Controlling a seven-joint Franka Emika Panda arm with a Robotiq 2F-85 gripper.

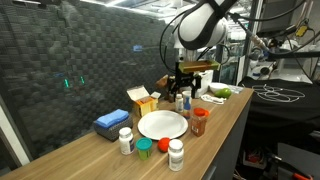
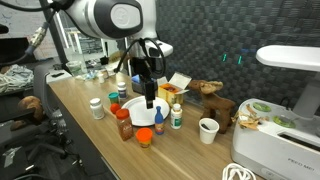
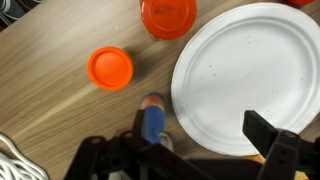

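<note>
My gripper (image 1: 187, 85) hangs open above the back part of the table. Nothing is between its fingers. In the wrist view, one finger (image 3: 129, 150) overlaps the side of a blue bottle (image 3: 152, 118), while the other finger (image 3: 270, 145) reaches over a round white plate (image 3: 245, 80). In exterior view 2, the blue bottle (image 2: 159, 122) stands upright beside the plate, next to a white bottle (image 2: 176, 117). An orange round item (image 2: 144, 137) and a red-lidded jar (image 2: 124, 123) are close by.
Several jars, among them a green-lidded one (image 1: 144, 147), stand near a red round item (image 1: 163, 146). A blue block (image 1: 113, 118) and an open orange box (image 1: 143, 102) lie behind the plate. Around the bottles are a brown toy animal (image 2: 213, 105) and a white cup (image 2: 208, 130).
</note>
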